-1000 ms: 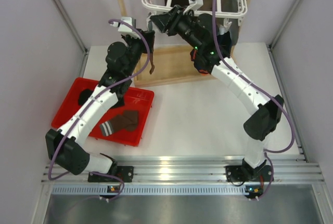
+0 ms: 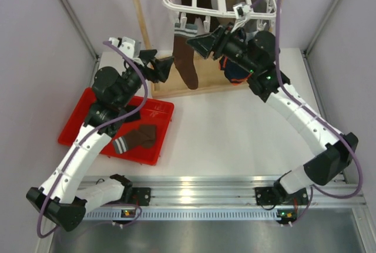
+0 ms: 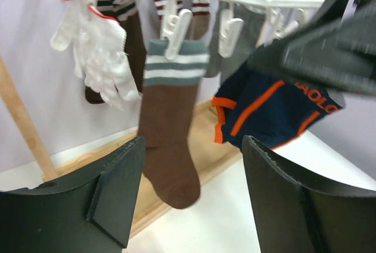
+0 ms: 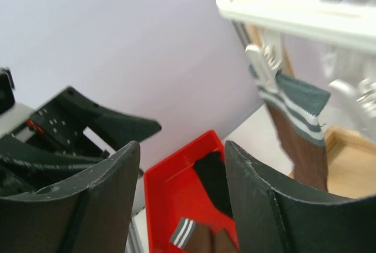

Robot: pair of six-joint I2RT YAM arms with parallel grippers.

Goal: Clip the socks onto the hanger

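A brown sock with a grey-and-white striped cuff (image 3: 170,112) hangs by its cuff from a white clip (image 3: 178,34) on the front of the white hanger (image 2: 217,12). My left gripper (image 2: 160,65) is beside it on the left, open and empty. Above and to the right of the sock, my right gripper (image 2: 205,40) is open too, nothing between its fingers. Another brown sock with white stripes (image 2: 134,140) lies in the red tray (image 2: 154,153). The hanging sock's toe points down, clear of both grippers.
White gloves (image 3: 106,56), other socks and a navy cloth with orange trim (image 3: 276,109) hang from the hanger. Below stands the wooden frame base (image 2: 205,80). A dark item (image 4: 214,179) lies in the tray. The white table's middle is clear.
Both grippers have drawn apart, the left one moving to the front and slightly left, the right one to the front and right. The sock, earlier pinched by the left gripper, now hangs straight from the clip.
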